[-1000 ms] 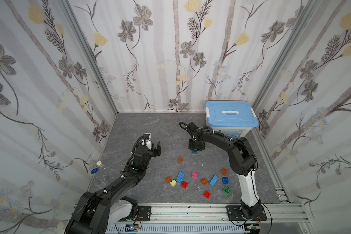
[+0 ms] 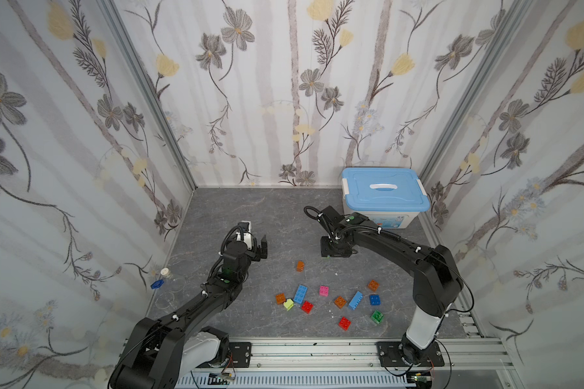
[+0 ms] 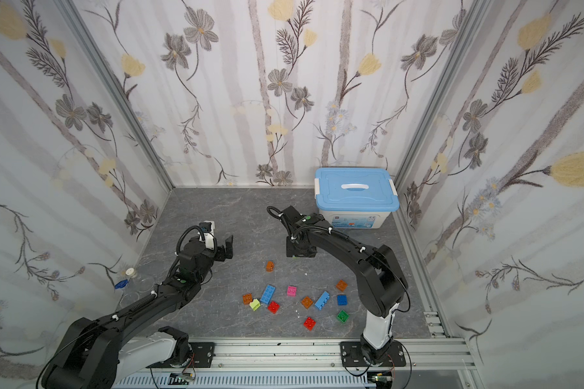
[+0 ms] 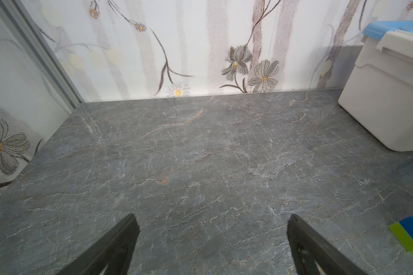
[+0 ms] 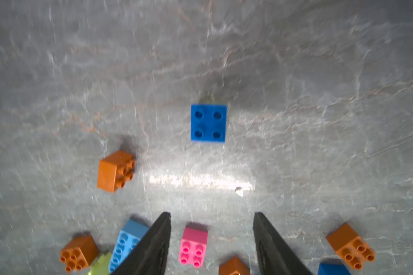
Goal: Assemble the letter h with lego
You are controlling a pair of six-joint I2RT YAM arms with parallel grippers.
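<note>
My right gripper hangs over the middle of the table, fingers apart with nothing between them, above a blue 2x2 brick; the left wrist view shows a lime layer under this brick [image 4: 405, 236]. An orange brick [image 5: 107, 171] lies to its left. Nearer the front are pink [image 2: 323, 291], red [image 2: 345, 323], green [image 2: 377, 317], lime [image 2: 288, 304], orange and blue bricks, spread loosely. My left gripper stands open at the left of the table, empty, facing the back wall.
A storage box [image 2: 384, 194] with a blue lid stands at the back right. The back left of the table [image 4: 179, 160] is clear. Walls close in the sides and back.
My right gripper has risen and moved toward the front right from the blue brick, which is now hidden beneath it in the top left view. The left arm is still.
</note>
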